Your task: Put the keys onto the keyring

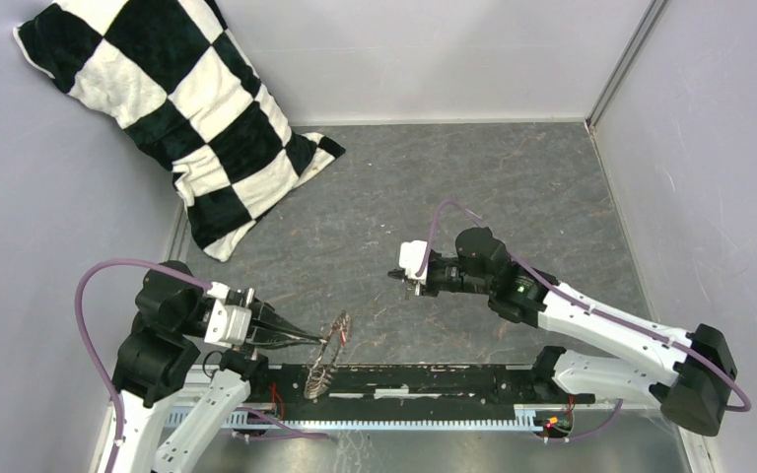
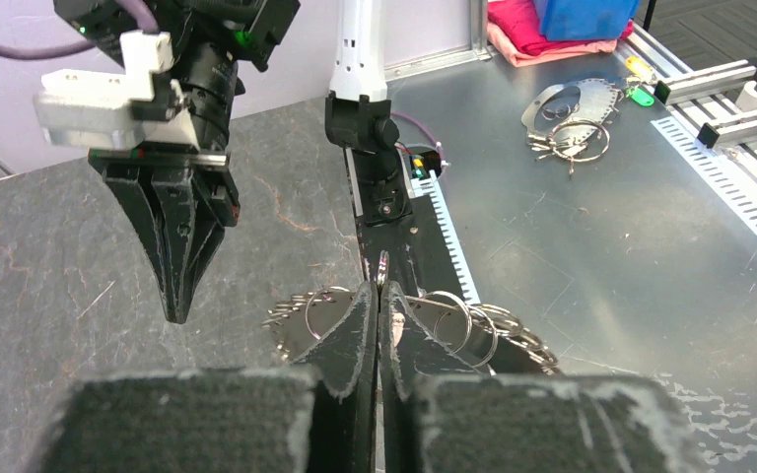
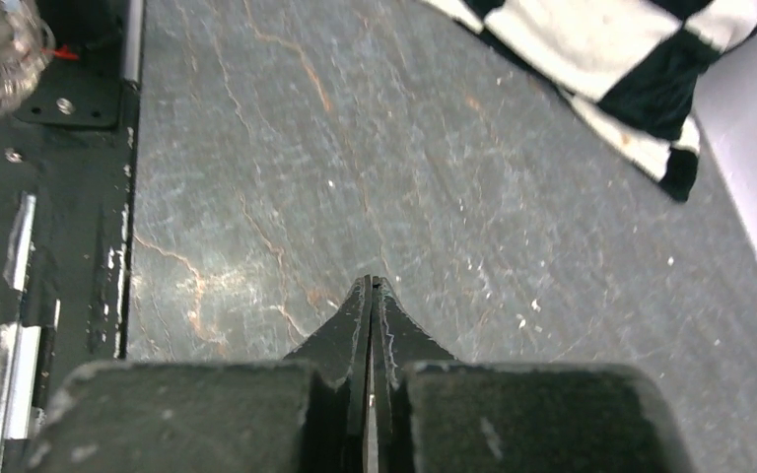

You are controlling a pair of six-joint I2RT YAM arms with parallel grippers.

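Observation:
Pinched thinly between the fingertips of my left gripper is the wire keyring [image 2: 383, 268], which hangs down with several small metal rings around it. From above, this keyring [image 1: 319, 370] shows as a long narrow loop over the front edge of the floor. My right gripper is shut with nothing between its fingers, raised above the floor to the right. Its tapered tips also show in the left wrist view, apart from the keyring. Part of the keyring [image 3: 0, 59] appears blurred at the right wrist view's upper left. No loose key can be made out clearly.
Another large metal ring with flat silver pieces [image 2: 574, 133] lies on the grey metal surface beyond the black rail. A blue bin [image 2: 586, 18] stands on red cloth behind it. A checkered cloth [image 1: 197, 108] covers the back left. Mid-floor is a small metal object, beside my right gripper in the top view.

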